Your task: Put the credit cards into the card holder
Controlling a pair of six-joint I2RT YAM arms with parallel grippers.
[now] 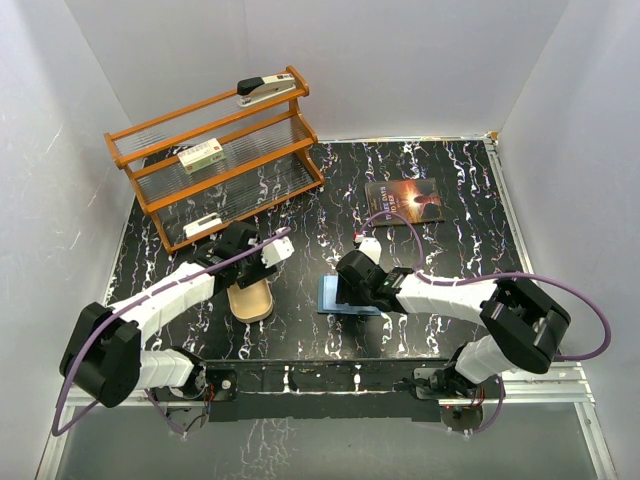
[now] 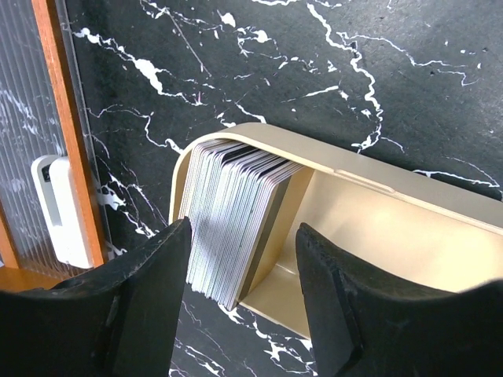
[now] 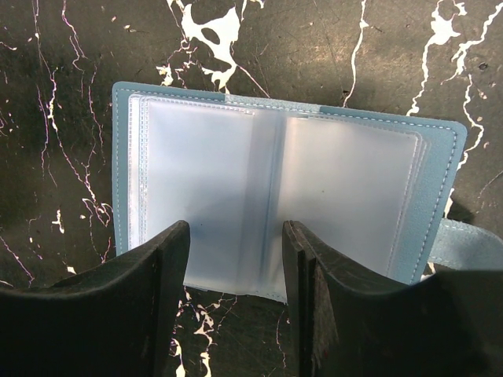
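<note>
A beige box [image 1: 250,303] on the left of the table holds a stack of white cards [image 2: 229,208], leaning at one end in the left wrist view. My left gripper is over that end, part open, one finger by the cards and the other over the box's empty part. The light-blue card holder [image 3: 346,188] lies open flat near the middle, its clear sleeves showing no cards. My right gripper hovers over it with fingers apart and nothing visible between them.
A wooden rack [image 1: 220,170] with a stapler [image 1: 264,88] and small boxes stands at the back left. A dark book [image 1: 404,200] lies at the back right. Bare table lies between the beige box and the holder.
</note>
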